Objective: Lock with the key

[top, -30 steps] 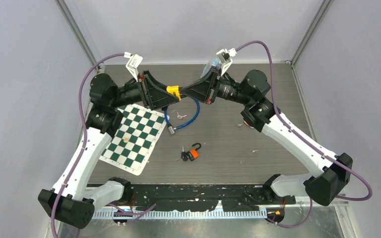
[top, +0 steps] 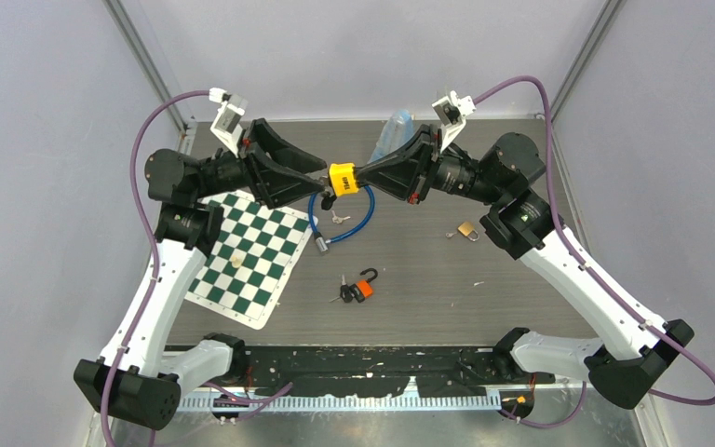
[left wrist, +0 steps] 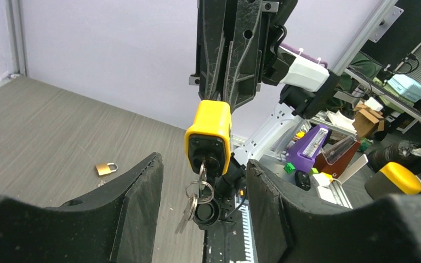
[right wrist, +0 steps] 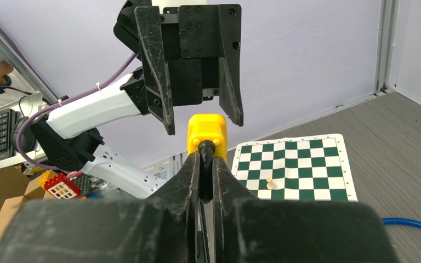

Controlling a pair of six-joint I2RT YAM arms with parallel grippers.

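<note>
A yellow padlock (top: pixel 343 179) hangs in the air between my two arms. My right gripper is shut on its black shackle, and the yellow body points toward the left arm. In the left wrist view a key (left wrist: pixel 203 178) stands in the black end of the padlock (left wrist: pixel 209 125), with a ring and a second key (left wrist: pixel 189 211) dangling below. My left gripper is open, its fingers on either side of the keys and apart from them. Seen from the right wrist, the left fingers (right wrist: pixel 230 90) are spread just beyond the padlock.
A chessboard mat (top: pixel 251 251) lies under the left arm. On the table are a blue cable lock (top: pixel 361 223), loose keys (top: pixel 339 219), an orange-black padlock (top: pixel 363 287) and a small brass padlock (top: pixel 467 230). The table's front right is mostly clear.
The right arm has moved right with the padlock. The left gripper was close around the padlock's end a second ago; now it is apart from it, further left, with its fingers spread.
</note>
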